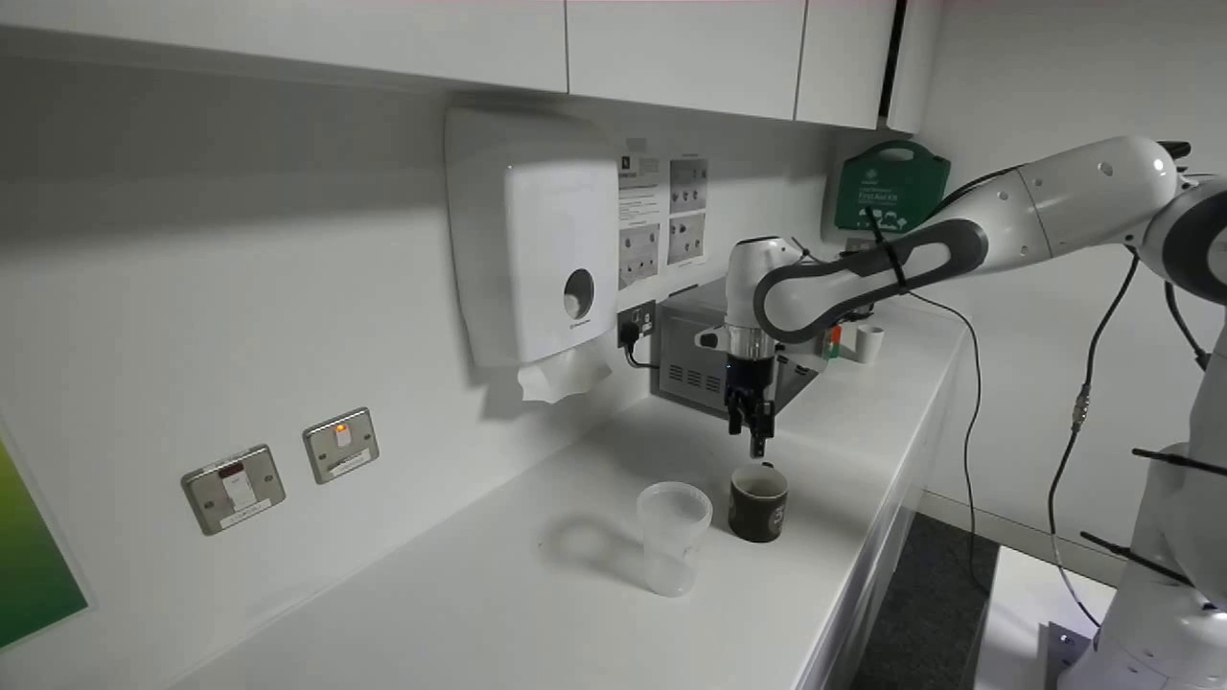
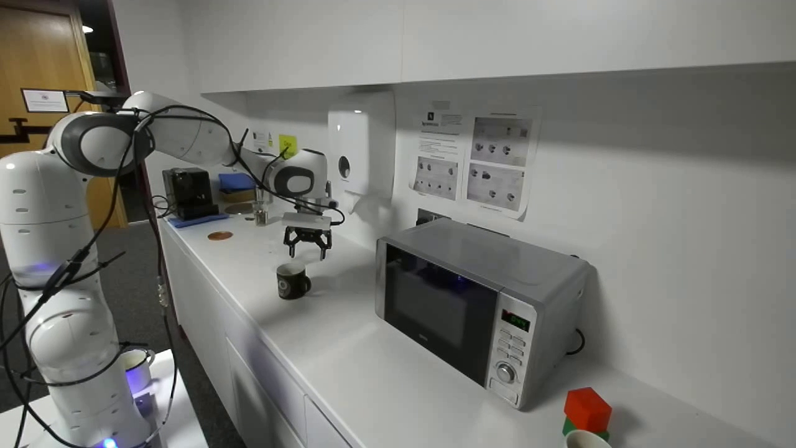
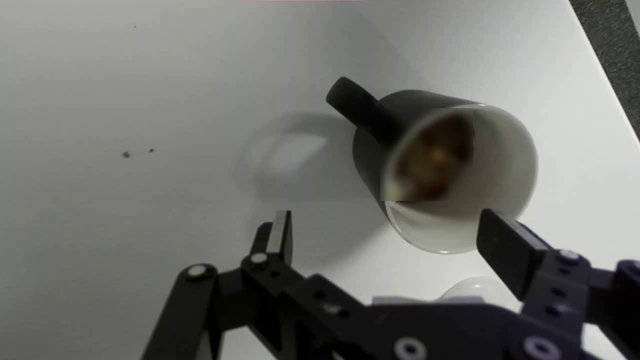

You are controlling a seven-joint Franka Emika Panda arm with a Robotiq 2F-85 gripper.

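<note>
A dark mug (image 1: 758,507) with a pale inside stands upright on the white counter. In the wrist view the mug (image 3: 373,157) lies ahead of my fingers, its handle pointing up and left; something brownish and blurred shows inside it. My gripper (image 1: 751,444) hangs above the counter, close over the mug and apart from it. In the second exterior view the gripper (image 2: 307,254) has its fingers wide apart, open and empty, above the mug (image 2: 291,281). A clear plastic cup (image 1: 673,535) stands beside the mug, on the wall side.
The grey microwave (image 2: 477,291) sits against the wall, with a red block (image 2: 587,409) past it. A paper towel dispenser (image 1: 541,236) hangs over the counter. Bare counter (image 1: 495,609) lies to the left of the clear cup. The counter's front edge runs close to the mug.
</note>
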